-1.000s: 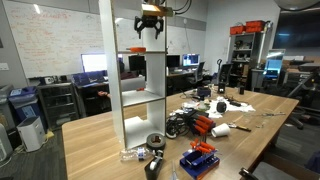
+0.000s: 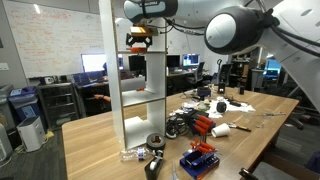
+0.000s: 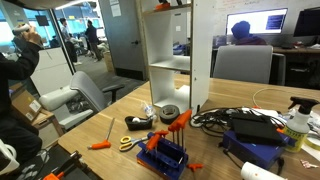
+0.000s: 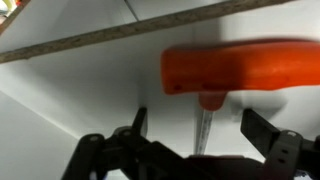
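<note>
An orange-handled tool, its handle (image 4: 240,66) lying across the upper right of the wrist view, rests on a white shelf board. From the handle's end a thin metal shaft (image 4: 205,130) runs down the picture, between my gripper's (image 4: 197,124) two spread black fingers. Neither finger appears closed on it. In exterior view 1 the open gripper (image 2: 139,41) hovers just over the orange piece (image 2: 137,50) on the upper shelf of the white shelf unit (image 2: 133,100). Exterior view 2 shows an orange item (image 3: 162,8) at its top edge.
Below, the table holds a blue rack with orange-handled tools (image 3: 165,150), a tape roll (image 3: 168,110), yellow scissors (image 3: 132,142), black cables (image 2: 180,124) and a spray bottle (image 3: 298,120). The shelf unit's side panel (image 2: 111,70) stands close beside the gripper. Lower shelves look empty.
My gripper has come down from above the upper shelf to the orange piece, still open. The arm now fills much more of the top right. Table items look unmoved.
</note>
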